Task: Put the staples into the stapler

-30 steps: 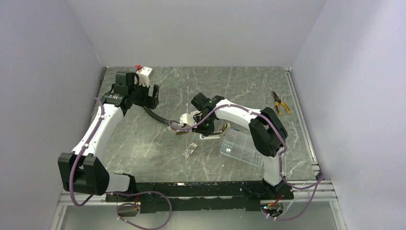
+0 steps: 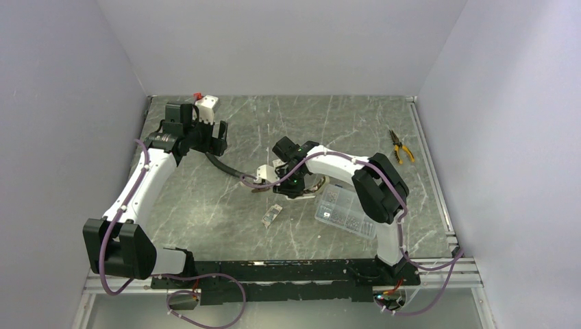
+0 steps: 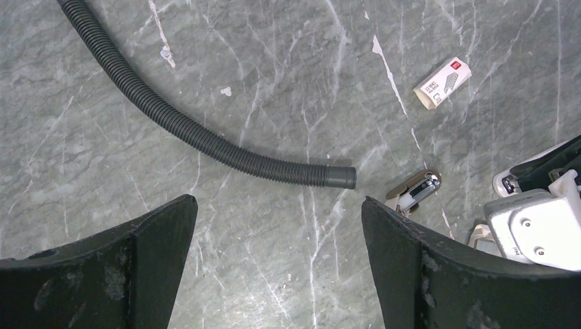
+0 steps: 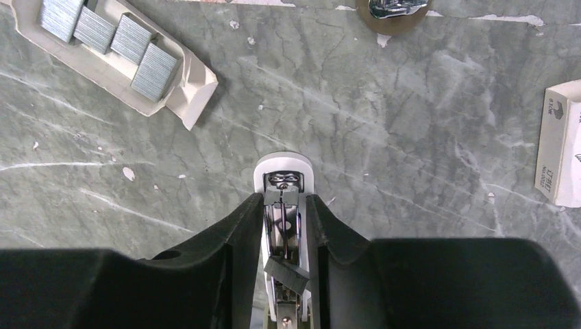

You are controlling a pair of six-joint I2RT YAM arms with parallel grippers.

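Note:
The white stapler (image 4: pixel 281 163) lies with its metal channel exposed in the right wrist view, running between the fingers of my right gripper. Those fingers stand a little apart, one on each side of the channel. A dark grey staple strip (image 4: pixel 288 275) sits askew across the channel between them; whether either finger touches it cannot be made out. Another small grey piece (image 4: pixel 281 196) is on the channel nearer the stapler's rounded end. Away at the upper left, my left gripper (image 2: pixel 220 138) hangs wide open and empty above the table.
An opened tray of staple strips (image 4: pixel 103 58) and a small white staple box (image 4: pixel 558 147) lie nearby. A black corrugated hose (image 3: pixel 226 152) crosses the table under the left gripper. The clear organizer (image 2: pixel 346 211) sits below the right forearm; pliers (image 2: pixel 400 147) lie far right.
My right gripper has shifted slightly down and forward over the stapler. The left arm and the loose objects have stayed put.

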